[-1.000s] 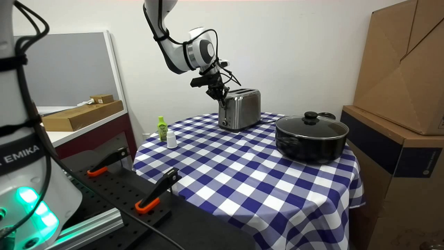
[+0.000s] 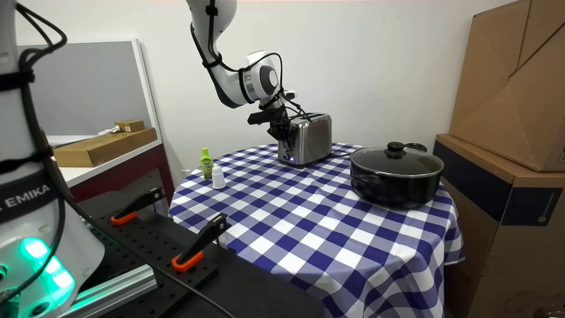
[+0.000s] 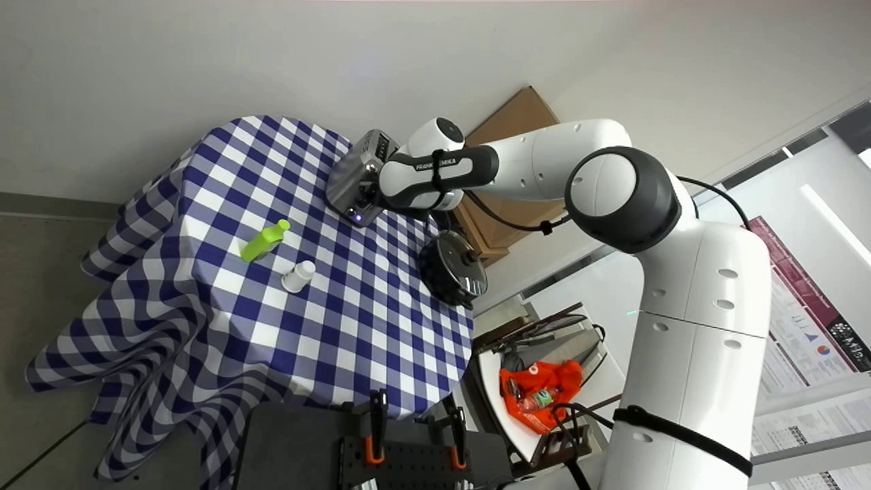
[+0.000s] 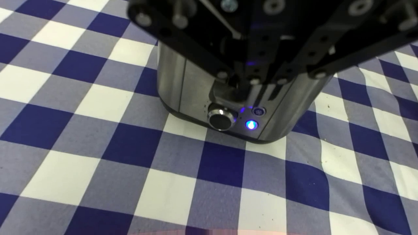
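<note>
A steel toaster (image 2: 315, 138) stands upright near the far edge of the checked table. My gripper (image 2: 286, 145) is shut and points down at the toaster's narrow front face. In the wrist view the fingers hide the upper part of that face, including most of the lever slot; whether they touch the lever cannot be told. Nothing shows between them. Below the gripper sit a round knob (image 4: 221, 117) and a button glowing blue (image 4: 251, 125). In exterior view 2 my arm hides part of the toaster (image 3: 349, 175).
A black pot with a glass lid (image 2: 394, 180) stands on the table's right side. At the left are a green bottle (image 2: 206, 164) and a white bottle (image 2: 218, 178). The middle of the checked tablecloth (image 2: 280, 212) is clear. Cardboard boxes (image 2: 492, 212) rise beyond the right edge.
My gripper has moved down along the toaster's front face and slightly right. A blue-violet light now glows beside the knob, where none showed before. The toaster has stayed in place.
</note>
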